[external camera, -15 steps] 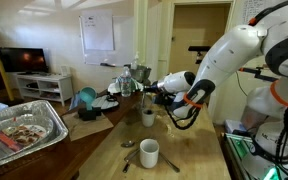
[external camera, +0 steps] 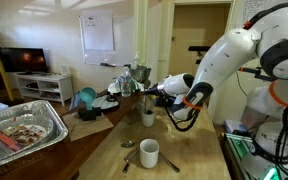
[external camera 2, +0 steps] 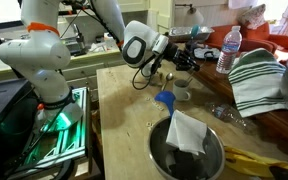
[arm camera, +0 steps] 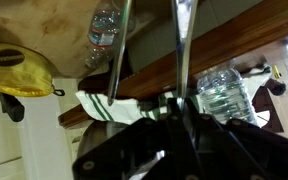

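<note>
My gripper is shut on a slender, shiny metal utensil (arm camera: pixel 184 40), which looks like a spoon handle, in the wrist view. The utensil's far end cannot be made out. In exterior view 1, the gripper (external camera: pixel 156 90) is above a light mug (external camera: pixel 147 119) near the back of the wooden table. From exterior view 2, the gripper (external camera 2: pixel 191 64) appears just above that mug (external camera 2: pixel 182 90); whether the utensil reaches into it cannot be told. A second white mug (external camera: pixel 149 153) stands closer to the front.
Spoons (external camera: pixel 129 158) lie beside the front mug. A large pot (external camera 2: pixel 162 151) with a white cloth (external camera 2: pixel 187 132), a blue utensil (external camera 2: pixel 165 98), a striped towel (external camera 2: pixel 254 82) and a clear bottle (external camera 2: pixel 229 48) surround the work area. A foil tray (external camera: pixel 4 148) is at left.
The arm's wrist has shifted slightly near the back mug. The mugs, spoons and pot have stayed in place.
</note>
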